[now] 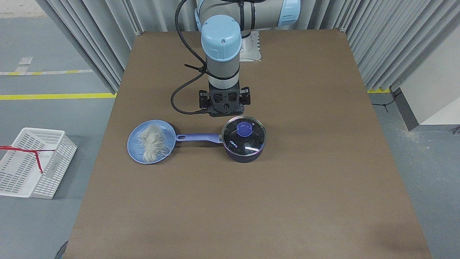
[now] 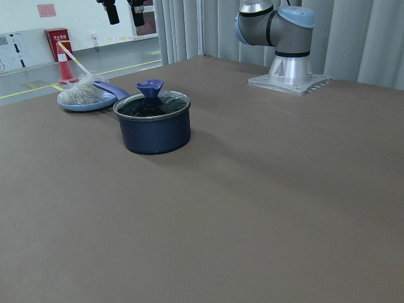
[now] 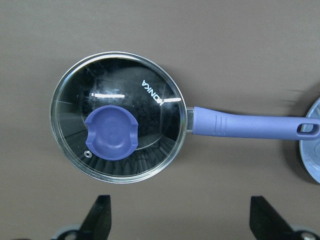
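Observation:
A dark blue pot with glass lid and purple knob sits mid-table, its purple handle reaching toward a light blue plate of pale, noodle-like strands. In the wrist view the lid faces the camera. My gripper hangs above the table behind the pot, fingers wide apart with nothing visible between them; in the left view its fingertips show at the top, above the plate.
The brown table is clear around the pot and plate, with wide free room at right and front. The arm's base stands at the back. A white basket lies on the floor off the table's left.

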